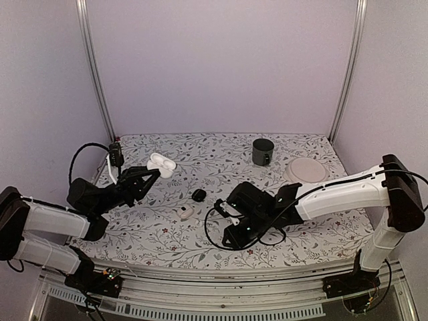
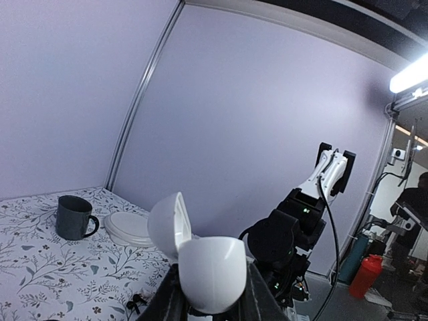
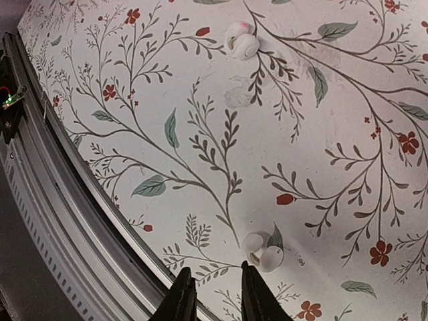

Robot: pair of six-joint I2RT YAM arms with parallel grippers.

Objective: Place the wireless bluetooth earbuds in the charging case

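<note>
My left gripper is shut on the white charging case, holding it up above the table at the left; its lid stands open in the left wrist view. A white earbud lies on the patterned table in the right wrist view, just beyond and right of the right fingertips, outside any case. Farther off lies another small white rounded piece with a pinkish edge. My right gripper stands open above the table, nothing between its fingers. In the top view it is low, near the front middle.
A black case and a pale pinkish case sit mid-table. Small black earbuds show in the left wrist view. A dark mug and a round white lid stand at the back. The back left is clear.
</note>
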